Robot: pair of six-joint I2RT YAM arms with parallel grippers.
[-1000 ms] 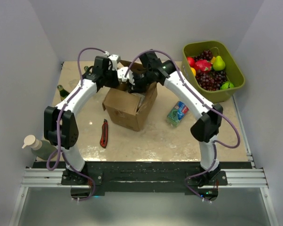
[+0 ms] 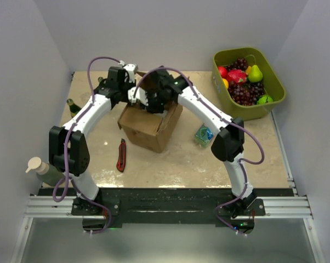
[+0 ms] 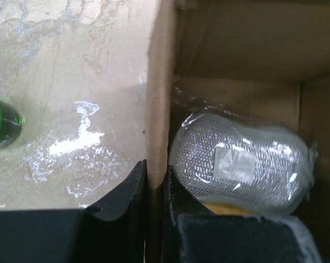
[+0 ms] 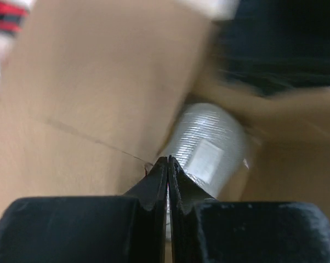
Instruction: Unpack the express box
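An open cardboard box [image 2: 145, 131] stands mid-table, flaps up. In the left wrist view my left gripper is shut on the box's upright wall edge. Inside lies a grey mesh item [image 3: 242, 164] in clear plastic with a pale label. My right gripper is shut, nothing seen between its tips, over the box beside a wide flap [image 4: 83, 109]; the same wrapped item lies beyond its tips.
A red box cutter [image 2: 121, 155] lies in front of the box, a blue-green packet [image 2: 204, 135] to its right. A green fruit basket [image 2: 236, 104] stands back right. Bottles [image 2: 73, 108] stand at left.
The right arm has moved down and a little left over the box. The box and left arm have shifted slightly left.
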